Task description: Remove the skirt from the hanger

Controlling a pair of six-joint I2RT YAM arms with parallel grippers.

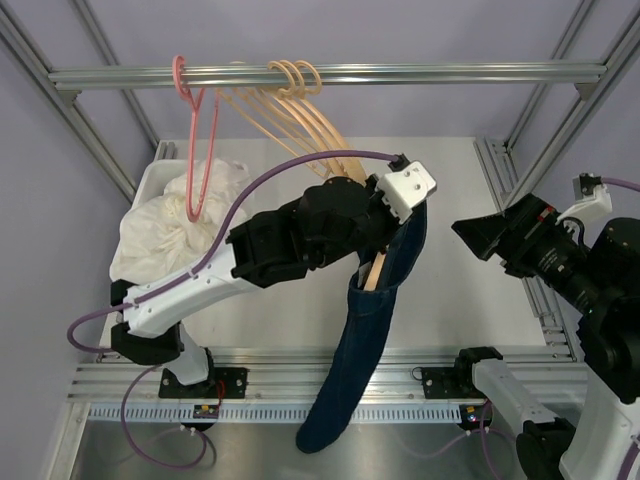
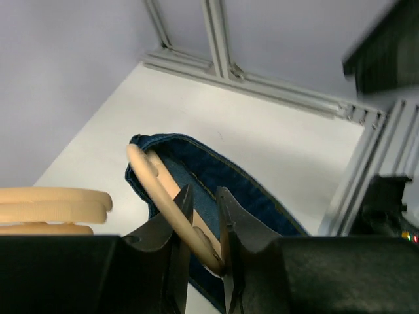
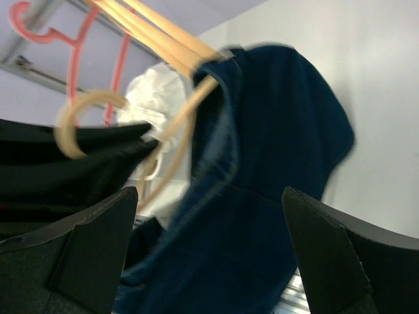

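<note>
A dark denim skirt (image 1: 340, 370) hangs below my left gripper, around a wooden hanger (image 2: 173, 209) that shows inside its waistband. In the left wrist view my left gripper has its fingers closed on that hanger. My right gripper (image 1: 480, 235) stands open and empty to the right of the skirt. In the right wrist view the skirt (image 3: 268, 144) lies between and beyond the open fingers, apart from them as far as shows.
Several wooden hangers (image 1: 290, 110) and one pink hanger (image 1: 192, 140) hang from the metal rail (image 1: 440, 72). A bin of white cloth (image 1: 160, 230) stands at the left. The floor right of the skirt is clear.
</note>
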